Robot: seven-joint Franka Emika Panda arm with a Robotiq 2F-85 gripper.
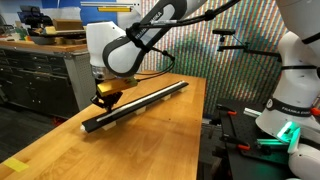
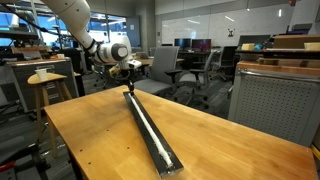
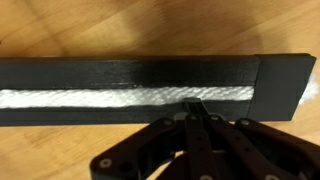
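A long black channel (image 1: pixel 140 105) lies on the wooden table, with a white rope (image 3: pixel 100 98) running along its groove. In the wrist view, a black end section (image 3: pixel 280 85) covers the rope near the right end, and a white frayed tip (image 3: pixel 310 90) pokes out beyond it. My gripper is shut, its fingertips right at the rope close to that end section. No rope shows pinched between the fingers; whether they touch it is unclear. From exterior view 2, my gripper (image 2: pixel 130 90) is at the channel's far end.
Bare tabletop (image 1: pixel 150 145) surrounds the channel on both sides. A wooden stool (image 2: pixel 45 88) stands beside the table, with office chairs (image 2: pixel 200 83) and a grey cabinet (image 2: pixel 272 105) beyond. My own arm's base (image 1: pixel 290 100) is at the right of exterior view 1.
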